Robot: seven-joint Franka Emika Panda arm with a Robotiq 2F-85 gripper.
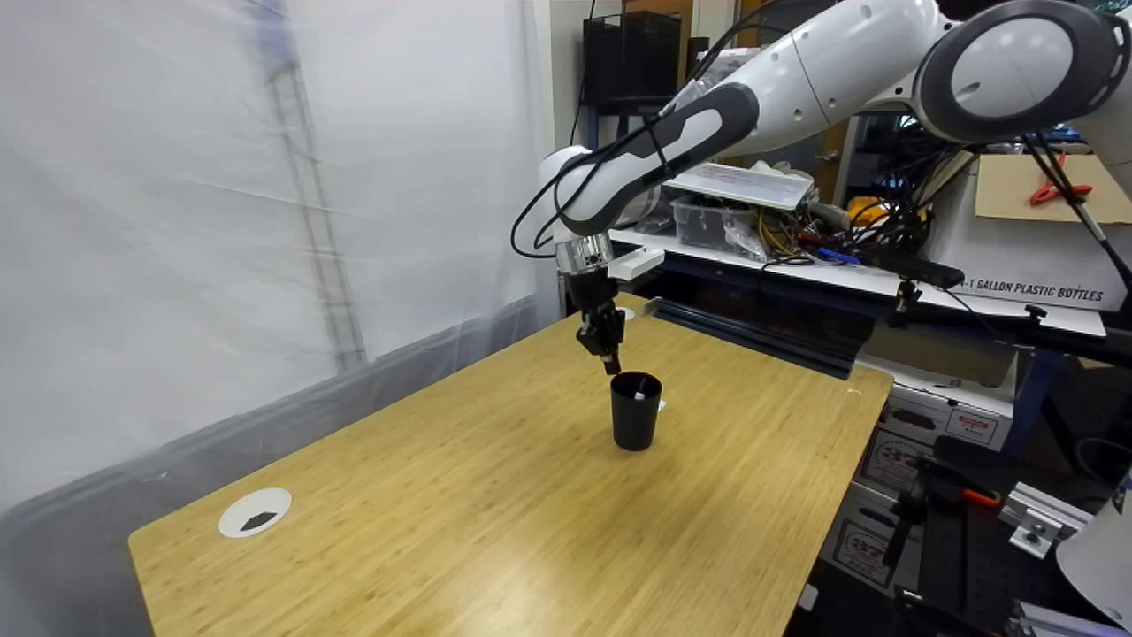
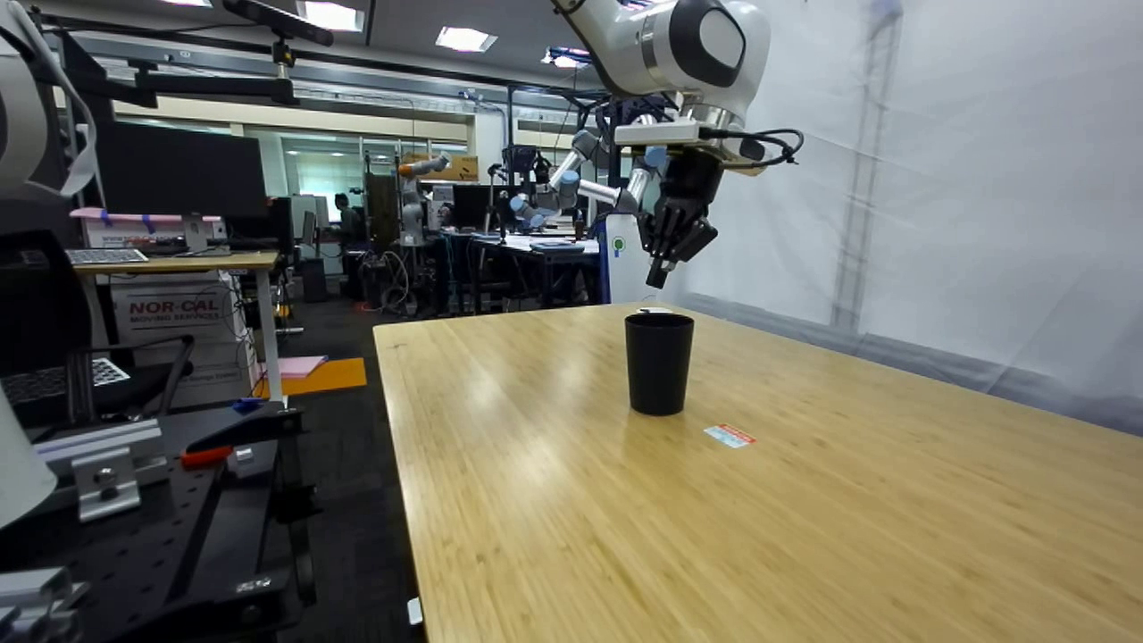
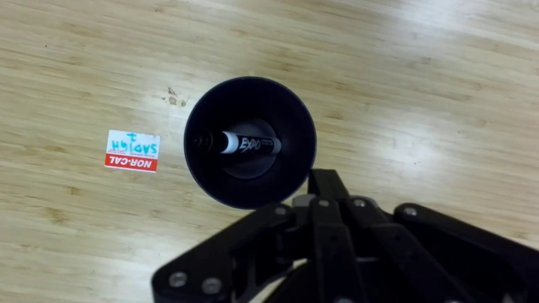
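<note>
A black cup (image 1: 634, 419) stands upright on the wooden table, its opening facing up. Inside it, the wrist view shows a black and white EXPO marker (image 3: 252, 144) lying slantwise, its dark end against the cup's wall. Just above the rim and to one side is my gripper (image 2: 656, 275), clear of the cup in exterior view 2. Its fingers (image 3: 328, 182) are together, and nothing shows between them. In the wrist view the fingertips overlap the cup's lower right edge.
Beside the cup a red and white label (image 3: 132, 150) is stuck flat on the table (image 1: 456, 478). White round grommets sit near the table's edge, one at the far left (image 1: 255, 511). Most of the tabletop is bare. A white curtain hangs along one side.
</note>
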